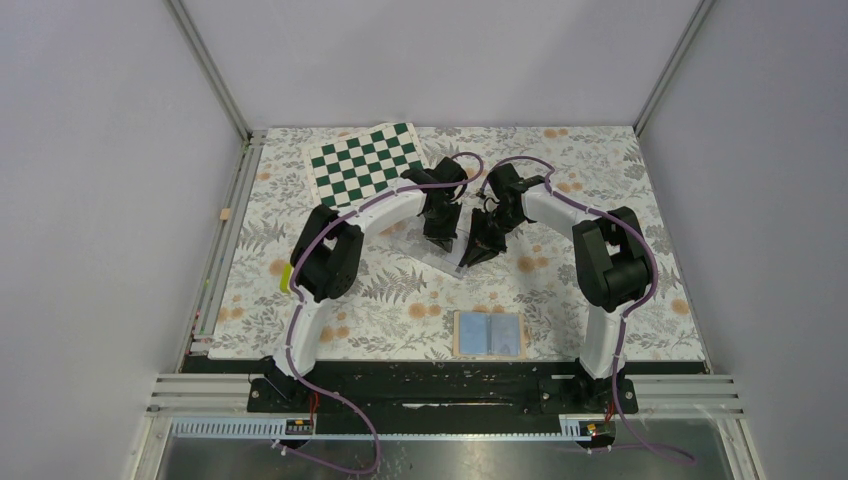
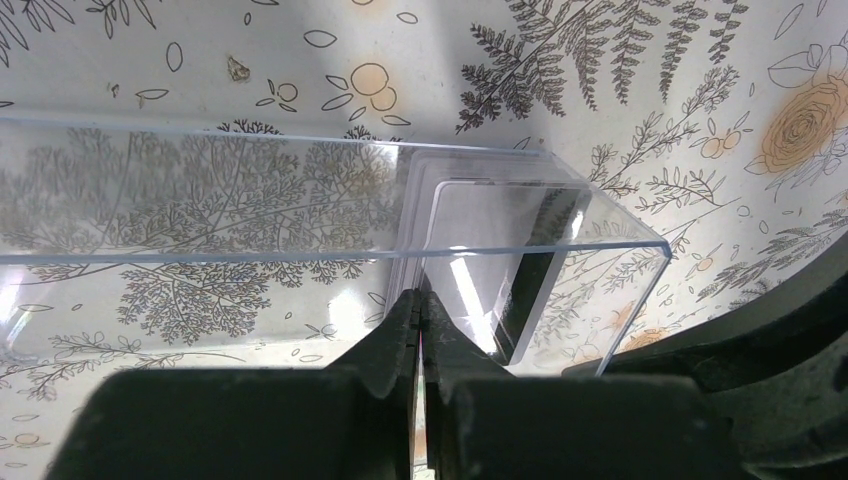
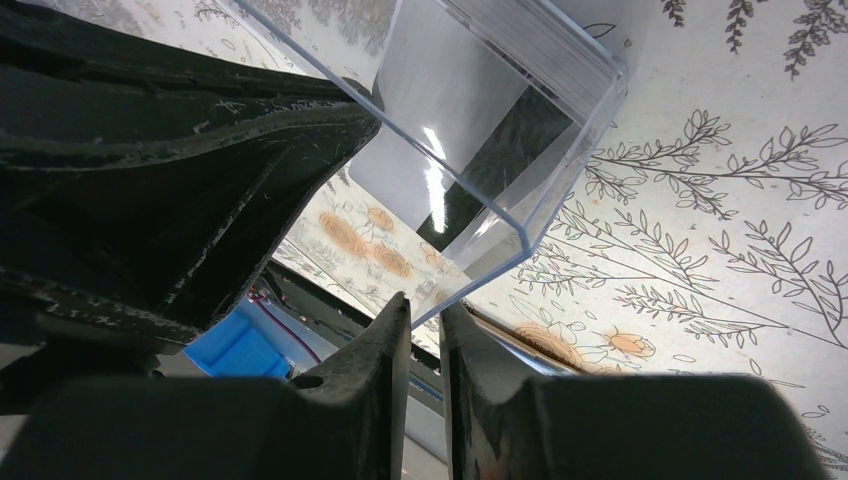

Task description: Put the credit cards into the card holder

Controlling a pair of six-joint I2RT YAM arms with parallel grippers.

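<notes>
A clear plastic box (image 2: 200, 257) holds a stack of grey-white cards (image 2: 480, 230) at its right end; the front card carries a dark stripe. In the left wrist view my left gripper is shut, nothing showing between its fingers, with its tips at the stack's left edge. Whether they touch the cards is hard to tell. My right gripper is shut on the clear box's wall near a corner. At the table's front lies an open tan folder (image 1: 456, 335) with blue and clear sleeves, apparently the card holder, away from both grippers.
A green and white checkered board (image 1: 365, 165) lies at the back left. Something yellow (image 1: 286, 278) shows beside the left arm. The two grippers stand close together over the box. Patterned table is clear at the front left and right.
</notes>
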